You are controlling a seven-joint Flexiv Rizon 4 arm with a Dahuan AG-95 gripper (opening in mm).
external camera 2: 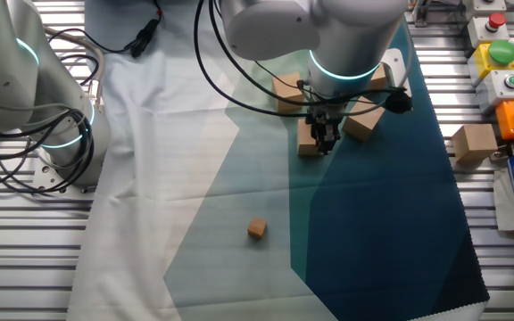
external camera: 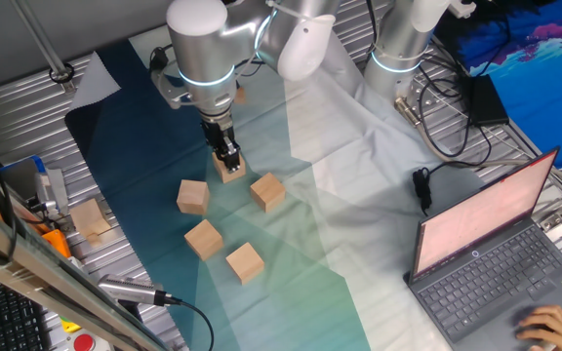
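My black gripper [external camera: 230,163] points down at a wooden cube [external camera: 228,175], overlapping its top in exterior view 1. From the other side, in exterior view 2, the gripper [external camera 2: 325,145] covers the right part of this cube [external camera 2: 307,143]. Whether its fingers touch the wood, and how far apart they stand, cannot be made out. Around it on the cloth lie more cubes: one to the left [external camera: 192,197], one to the right [external camera: 268,192], and two nearer the camera, a cube [external camera: 204,239] and another cube [external camera: 246,262]. A much smaller cube [external camera 2: 257,227] lies apart from them.
An open laptop [external camera: 486,253] with a person's hand [external camera: 550,330] on it occupies the right side. Another wooden block [external camera: 91,220] sits off the cloth on the left. Black cables [external camera 2: 211,67] loop beside the arm. The pale part of the cloth [external camera: 344,195] has the laptop and a black cable on it.
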